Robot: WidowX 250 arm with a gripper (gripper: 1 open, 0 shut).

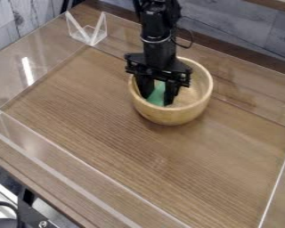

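Observation:
My gripper (159,82) reaches down from the top into a round light wooden bowl (171,117) a little right of and above the view's centre. A green object (157,93) sits inside the bowl between my dark fingers, and my gripper looks shut on it. The fingers and the bowl's rim partly hide it, so its shape is unclear.
The wooden table (133,169) is clear around the bowl in front and to both sides. A clear plastic V-shaped item (88,27) is near the back left corner. The table's left edge borders a grey surface, with dark cables at the lower left.

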